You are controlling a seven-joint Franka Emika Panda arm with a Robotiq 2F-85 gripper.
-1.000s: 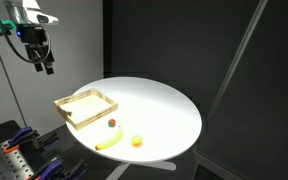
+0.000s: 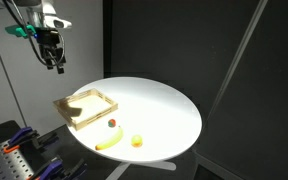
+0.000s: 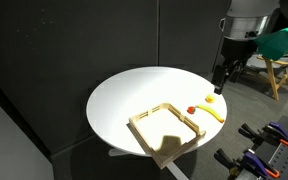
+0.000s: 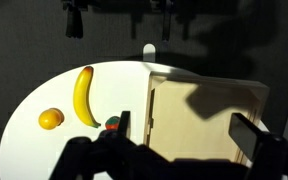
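Note:
A shallow wooden tray (image 2: 85, 107) rests on the white round table, empty as far as I can see. A yellow banana (image 2: 110, 140), an orange fruit (image 2: 136, 141) and a small red fruit (image 2: 112, 123) lie on the tabletop beside it. High above the near edge of the table hangs my gripper (image 2: 57, 68). In the wrist view its fingers (image 4: 125, 124) are spread wide over the tray, and the gripper is open, holding nothing. Part of the red fruit (image 4: 112, 122) is hidden behind the left finger there.
The white table (image 3: 119, 95) has broad free space beyond the tray and fruit. Dark floor surrounds it. A wooden chair (image 3: 274, 73) stands in the background, and the arm's base equipment (image 3: 274, 155) sits at the near side.
In exterior view 1 my gripper has moved slightly to the right, staying at about the same height. The tray and fruit have not moved.

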